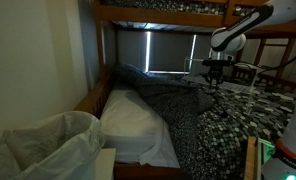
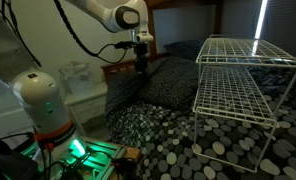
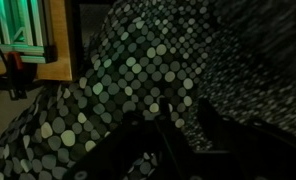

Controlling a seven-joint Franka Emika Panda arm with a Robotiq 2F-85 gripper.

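Note:
A dark blanket point(image 1: 173, 100) with a dotted side lies heaped over the bed, its folds rising near my gripper point(image 1: 214, 85). The white mattress point(image 1: 133, 125) is bare at the left. In exterior view 2 the gripper point(image 2: 141, 66) points down just above the blanket point(image 2: 168, 85). In the wrist view, the dotted cloth point(image 3: 138, 70) fills most of the picture and a dark fold point(image 3: 273, 35) looms at upper right. My gripper shows two dark fingertips apart, with cloth visible beyond the gap. Whether the cloth touches them is too dark to tell.
A white wire rack point(image 2: 238, 90) stands on the bed, on top of the blanket. The upper bunk's wooden rail point(image 1: 178, 17) crosses overhead. A white lined bin point(image 1: 48, 148) sits at front left. The wooden arm mount point(image 3: 60, 68) is close to the blanket.

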